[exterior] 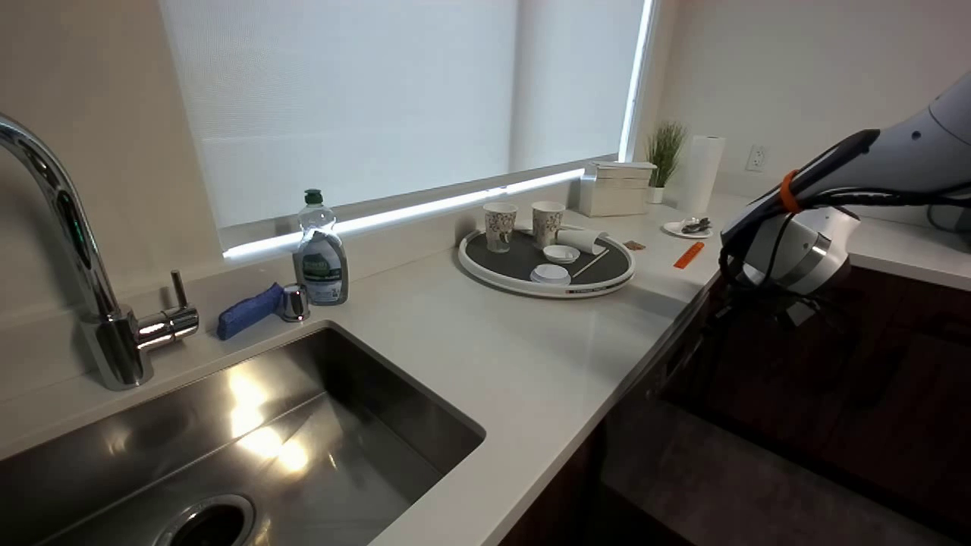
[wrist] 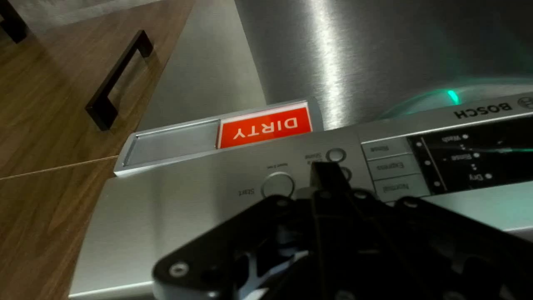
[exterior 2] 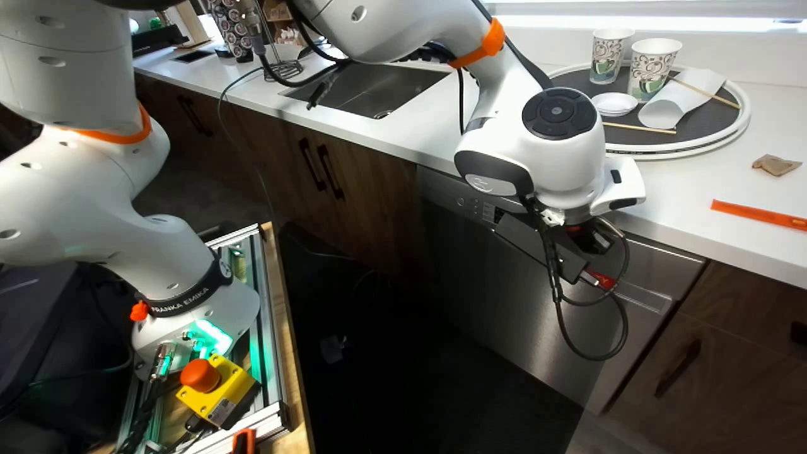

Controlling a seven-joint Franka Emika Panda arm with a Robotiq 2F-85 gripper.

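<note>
In the wrist view my gripper is shut, its dark fingers together in front of the dishwasher's control panel (wrist: pixel 200 200). Nothing shows between them. The fingertips cover part of the small round buttons, and whether they touch the panel I cannot tell. Just left of them sits the round Start button (wrist: pixel 277 185). Above, a slider sign (wrist: pixel 170 145) shows a red DIRTY label (wrist: pixel 265 126), with its left half plain grey. In the second exterior view the gripper hangs at the front of the steel dishwasher (exterior 2: pixel 484 295), its fingers mostly hidden by the hand and cables.
A round tray (exterior 2: pixel 737 125) with paper cups and lids stands on the counter (exterior 2: pixel 681 204) above the dishwasher. An orange strip (exterior 2: pixel 760 215) lies near the counter's edge. Wooden cabinets (exterior 2: pixel 711 340) flank the dishwasher. A cable loop (exterior 2: pixel 621 337) dangles below the hand.
</note>
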